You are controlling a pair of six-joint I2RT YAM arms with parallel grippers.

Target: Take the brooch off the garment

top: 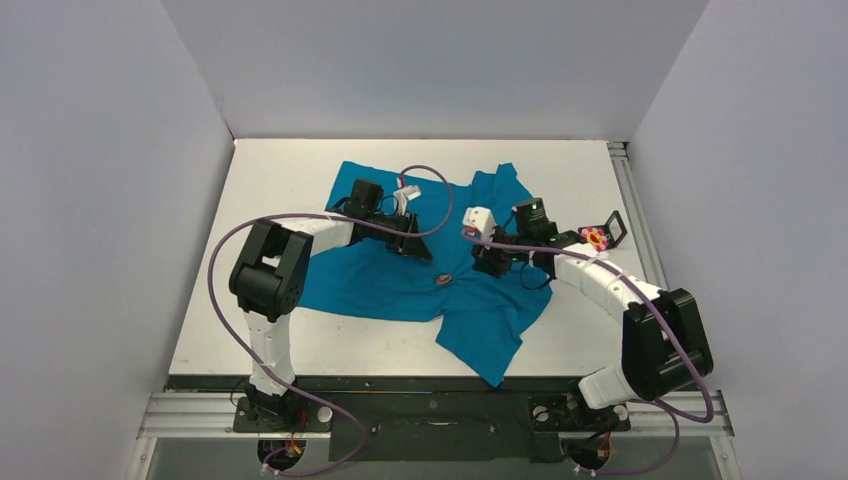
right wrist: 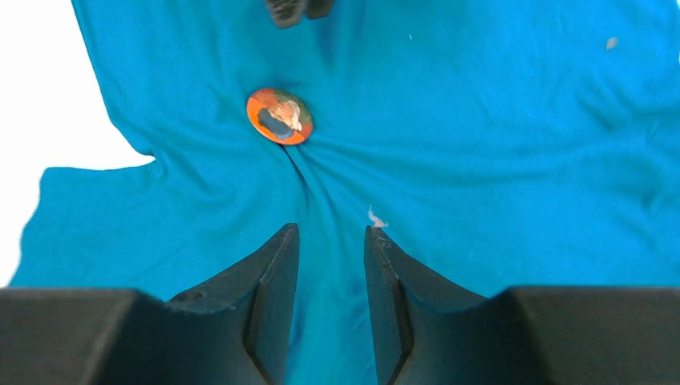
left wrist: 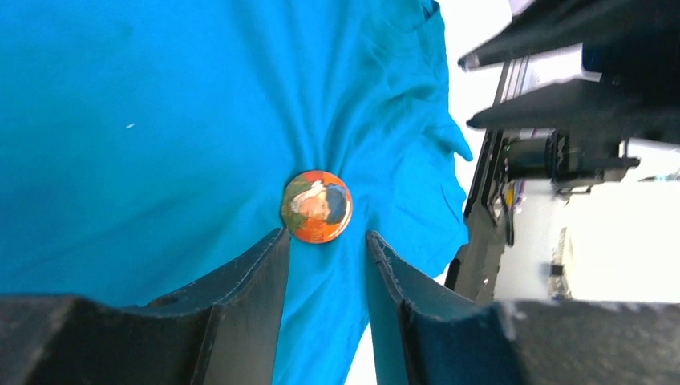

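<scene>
The round brooch (top: 443, 279), orange-rimmed with a painted picture, lies on the blue garment (top: 370, 285) near its middle. Creases run out from the brooch (left wrist: 317, 206) in the left wrist view. My left gripper is part open just behind it, and nothing is between the fingers. Over the garment on the brooch's other side, my right gripper also stands part open and empty, with the brooch (right wrist: 280, 116) beyond its fingertips. Dark fingers (left wrist: 513, 112) of the right gripper show in the left wrist view. The brooch's fastening is hidden.
A small open box (top: 614, 229) with a colourful flower-like item (top: 595, 238) stands at the table's right side, beside the right arm. White table (top: 240, 280) is bare to the left of the garment. Purple cables loop over both arms.
</scene>
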